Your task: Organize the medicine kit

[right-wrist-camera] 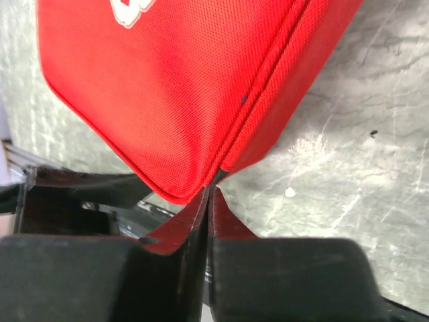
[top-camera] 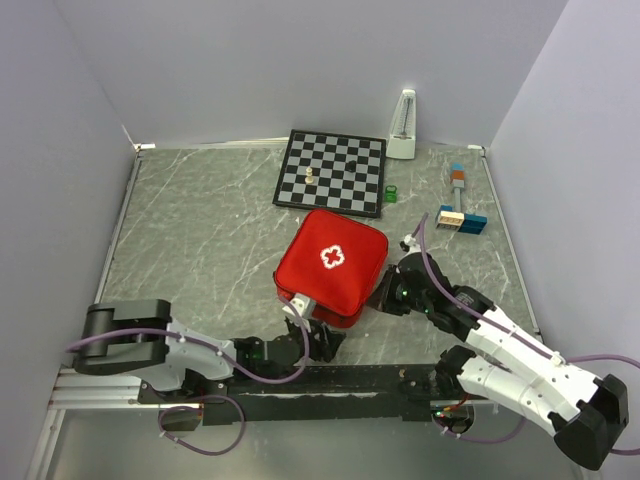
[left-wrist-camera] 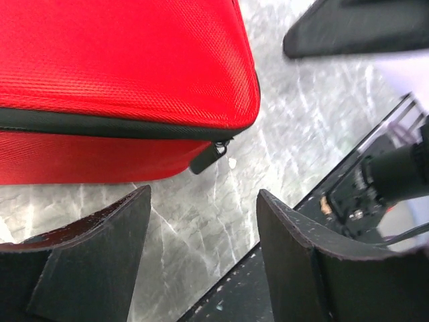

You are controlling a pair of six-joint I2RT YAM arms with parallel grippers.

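The red medicine kit (top-camera: 325,258) lies tilted on the grey marbled table, white cross upward and lid lying over its base. A black zipper pull (left-wrist-camera: 209,158) hangs below the zip at one corner in the left wrist view. My left gripper is open near that corner, nothing between its fingers. At the kit's right side, my right gripper has its fingertips nearly together just below a small dark tab (right-wrist-camera: 220,176) at the kit's edge. Nothing shows clearly between those fingertips. What is inside the kit is hidden.
Behind the kit lies a chessboard (top-camera: 331,172) with a few pieces. A white metronome (top-camera: 402,125), a small green object (top-camera: 390,194) and a toy of blue and orange blocks (top-camera: 460,219) stand at the back right. The table's left side is clear.
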